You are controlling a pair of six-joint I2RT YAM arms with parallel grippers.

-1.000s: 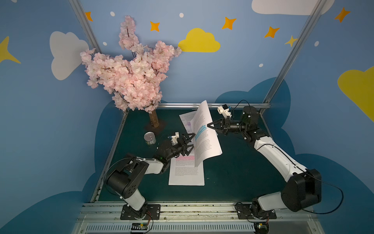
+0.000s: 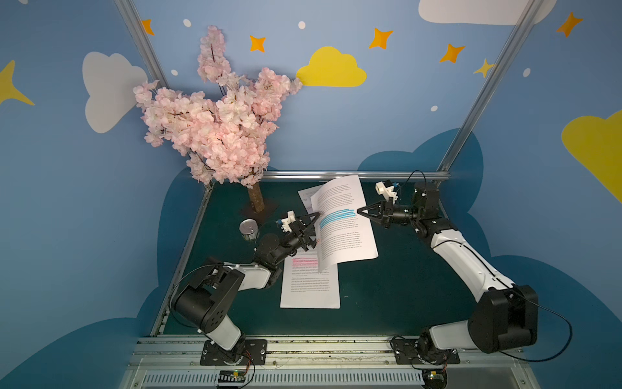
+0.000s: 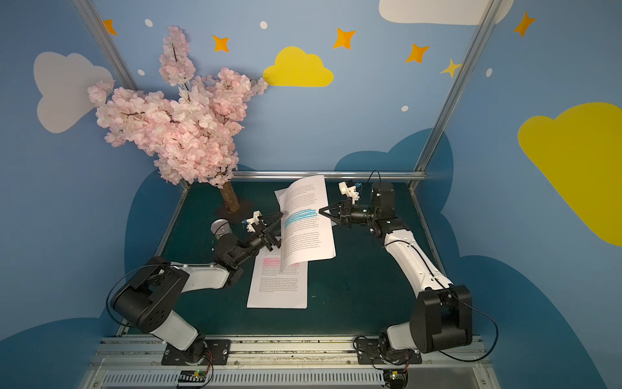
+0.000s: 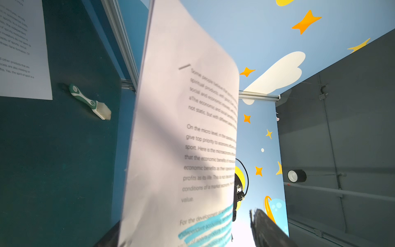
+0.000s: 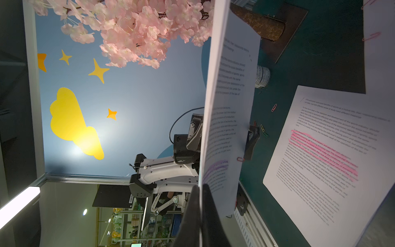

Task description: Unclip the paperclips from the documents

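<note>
My right gripper (image 2: 359,212) is shut on the right edge of a raised document (image 2: 346,236) with blue highlighting. At that document's left edge, my left gripper (image 2: 316,230) stands partly open, one finger on each side of the paper in the left wrist view. In the right wrist view, a pink paperclip (image 5: 240,159) sits on the raised document's edge, close to the left gripper's fingers (image 5: 252,142). Loose on the table lie a pink paperclip (image 5: 274,107) and a yellow-and-green pair (image 5: 263,130). Another document (image 2: 309,285) with pink highlighting lies flat below.
More pink clips (image 5: 371,37) show on a sheet at the right wrist view's upper corner. A tin (image 2: 248,229) and the blossom tree's trunk (image 2: 256,197) stand at the left. A brush (image 4: 90,103) lies on the table. The table's right front is clear.
The raised document has turned more toward the top cameras. My right gripper has moved slightly right with it; my left gripper has shifted a little left and back at its other edge.
</note>
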